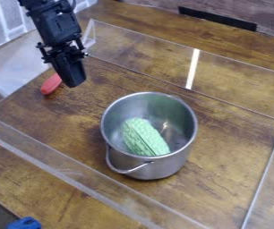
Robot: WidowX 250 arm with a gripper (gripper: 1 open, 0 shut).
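My black gripper (65, 63) hangs in the upper left, over a red elongated object (51, 85) lying on the wooden table, whose upper end it partly hides. The gripper looks shut, with nothing visible between its fingers. A metal pot (151, 159) with a wire handle stands right of centre, holding a green textured object (143, 136).
Clear plastic barriers edge the wooden table (235, 80) on several sides. A white strip (193, 69) is at the back. A blue object (23, 223) sits at the bottom left corner. The table's right and back parts are clear.
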